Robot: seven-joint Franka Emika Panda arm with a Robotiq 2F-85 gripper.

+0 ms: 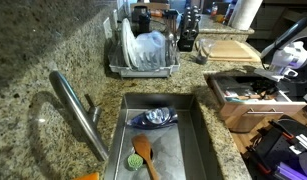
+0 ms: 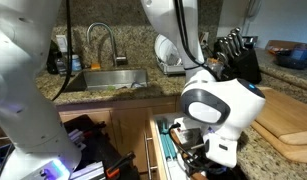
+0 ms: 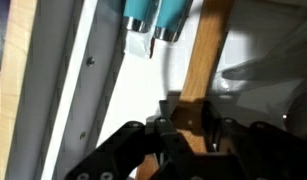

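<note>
In the wrist view, a long brown wooden utensil handle runs from the top edge down between my fingers. My gripper is shut on this handle, low inside an open drawer. From exterior view 1, the gripper is a small dark shape at the drawer on the right. The white arm hides much of the gripper in exterior view 2. The utensil's far end is out of the wrist view.
Two teal-handled utensils lie beside the wooden one. The drawer's side wall runs close on the left. A sink holds a wooden spoon; a dish rack and cutting board rest on the counter.
</note>
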